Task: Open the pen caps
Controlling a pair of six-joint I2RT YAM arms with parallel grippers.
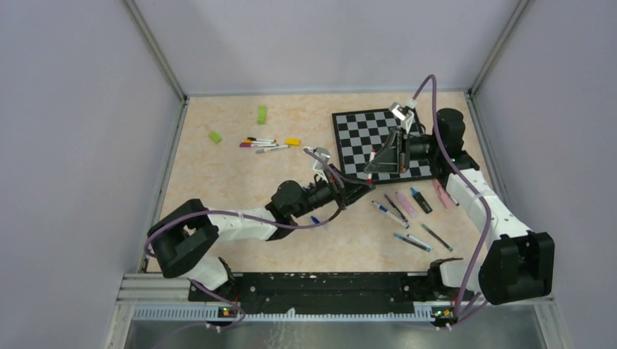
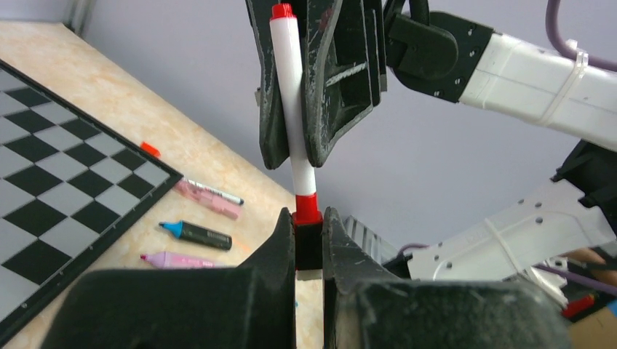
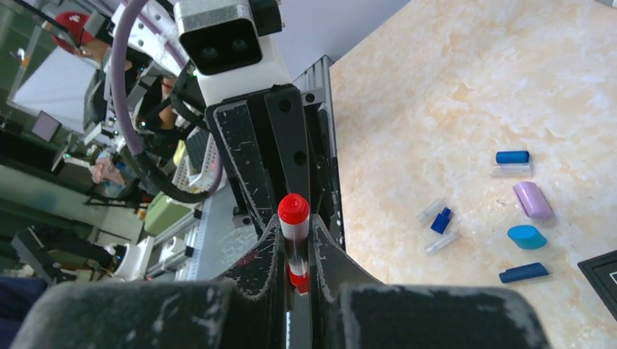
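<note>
A white marker with red ends [image 2: 289,65] stands nearly upright between my two grippers. Its shaft is clamped by my right gripper, the upper red tip sticking out above the fingers. Below, my left gripper is shut on the marker's lower red part, the cap end; a white shaft portion shows between the two grippers. From the right wrist view, the marker's red top [image 3: 294,209] rises between the right fingers. The cap appears still joined to the shaft, though its lower part is hidden in the left fingers.
Several pens, including a dark marker with a blue tip [image 1: 421,201] and a pink one [image 1: 405,205], lie at the right near the chessboard [image 1: 339,145]. Loose caps, such as a purple one, lie on the left side. Capped pens [image 1: 260,141] lie farther back.
</note>
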